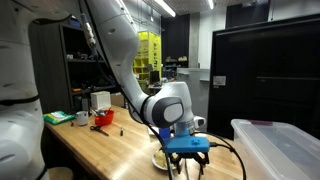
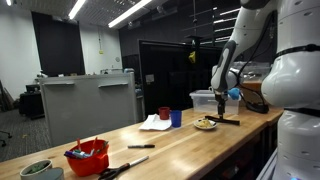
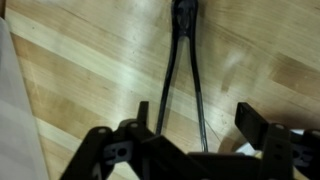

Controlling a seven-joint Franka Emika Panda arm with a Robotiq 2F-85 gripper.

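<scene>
Black tongs (image 3: 170,85) lie on the wooden table in the wrist view, hinged end at the top and two thin arms running down between my fingers. My gripper is open, with one finger on either side of the tongs and a gap to each arm. From the second exterior view, the gripper (image 2: 224,116) hangs low at the far right end of the table, close above the dark tongs (image 2: 229,121). The lower ends of the tongs' arms are partly hidden by the gripper body.
A plate with food (image 2: 205,125) sits beside the tongs. A blue cup (image 2: 176,118), a red cup (image 2: 164,113) and a white cloth (image 2: 155,123) stand farther along. A red basket (image 2: 87,157) is at the other end. A large translucent bin (image 1: 275,148) borders the work area.
</scene>
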